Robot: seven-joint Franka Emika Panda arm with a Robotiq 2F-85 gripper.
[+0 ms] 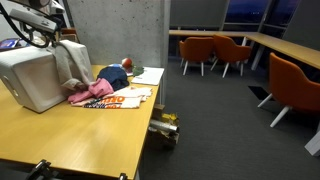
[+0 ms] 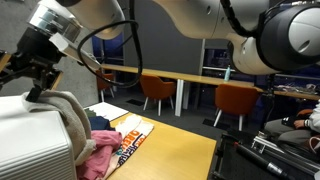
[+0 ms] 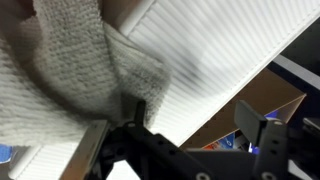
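A grey-white towel (image 1: 72, 62) hangs over the side of a white box (image 1: 38, 80), its lower end near the pink cloth. In exterior view 2 the towel (image 2: 70, 115) lies across the box's top edge and droops down the side. My gripper (image 1: 46, 40) is above the box top, close to the towel's upper end. In the wrist view the gripper stands open, its fingers spread apart over a white surface. The towel (image 3: 75, 75) fills the left of that view, one finger near its edge; whether they touch is unclear.
Pink cloth (image 1: 92, 91), an orange-and-white patterned cloth (image 1: 122, 101) and a dark blue cap-like item (image 1: 113, 75) lie beside the box on the wooden table (image 1: 85, 135). A red round object (image 1: 127, 63) sits near the wall. The table's front is clear.
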